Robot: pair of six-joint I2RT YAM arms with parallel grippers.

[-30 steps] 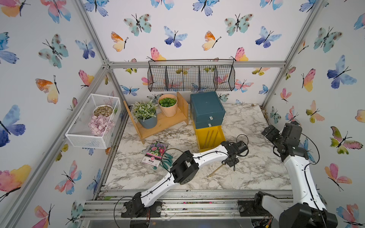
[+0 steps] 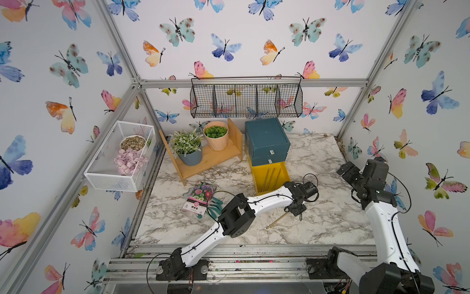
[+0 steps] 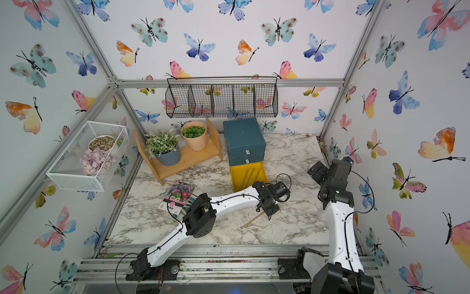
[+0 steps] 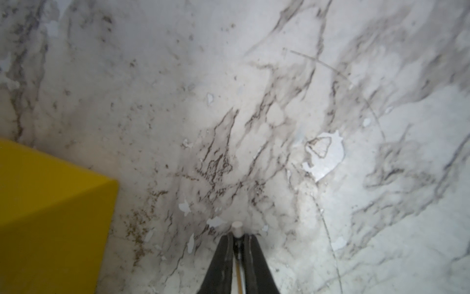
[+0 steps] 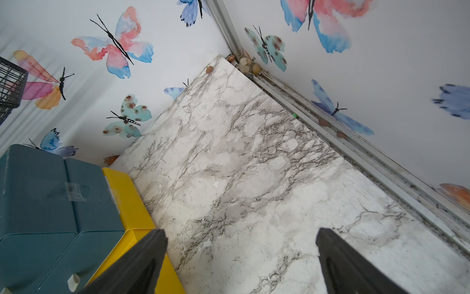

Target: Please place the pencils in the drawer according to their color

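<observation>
A yellow pencil (image 2: 277, 220) lies on the marble table in front of the open yellow drawer (image 2: 258, 178), which holds several pencils. My left gripper is down at this pencil; in the left wrist view its narrow fingertips sit on either side of the pencil near the pale-tipped end, close around it, though whether they grip it is unclear. My right gripper stands open and empty, raised at the table's right side, facing the blue drawer cabinet (image 2: 266, 139).
A wooden shelf (image 2: 205, 164) with two potted plants stands left of the cabinet. A seed packet (image 2: 198, 198) and gloves lie at front left. A white basket (image 2: 112, 181) hangs on the left wall. The table's back right is clear.
My left gripper and its cable have shifted very slightly. The right arm has not moved.
</observation>
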